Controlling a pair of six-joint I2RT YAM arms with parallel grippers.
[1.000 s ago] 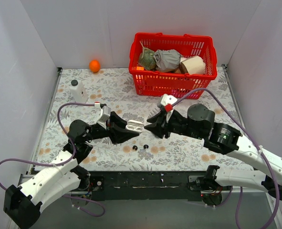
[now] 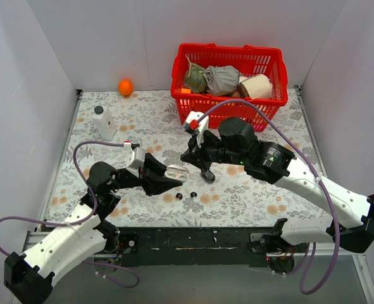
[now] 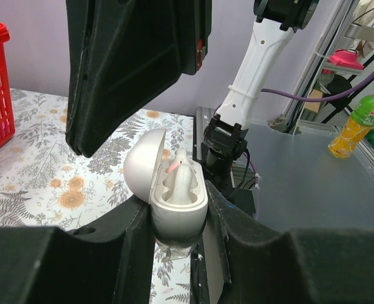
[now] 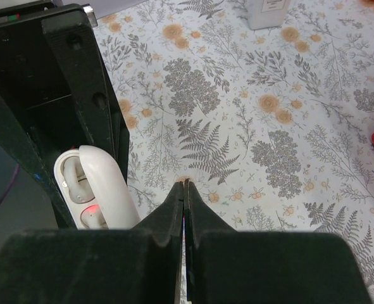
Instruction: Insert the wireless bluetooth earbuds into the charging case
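Observation:
The white charging case (image 2: 176,173) (image 3: 179,196) (image 4: 109,185), lid raised, is gripped by my left gripper (image 2: 166,178), which is shut on it. A pinkish-red spot shows in one of its wells; I cannot tell which wells hold earbuds. My right gripper (image 2: 185,156) is shut, nothing visible between its fingers, up and behind the case, looming over it in the left wrist view. Two small black pieces (image 2: 179,196) (image 2: 193,194) lie on the table below the case, with a larger dark oval object (image 2: 207,176) to their right.
A red basket (image 2: 180,109) with bags stands at the back, an orange (image 2: 125,87) and a white bottle (image 2: 104,123) at the back left. The patterned tabletop (image 2: 85,177) is otherwise mostly clear; its front edge borders a dark rail.
My right gripper has moved left and up in the top view. My left gripper and the case have shifted a little left since a second ago.

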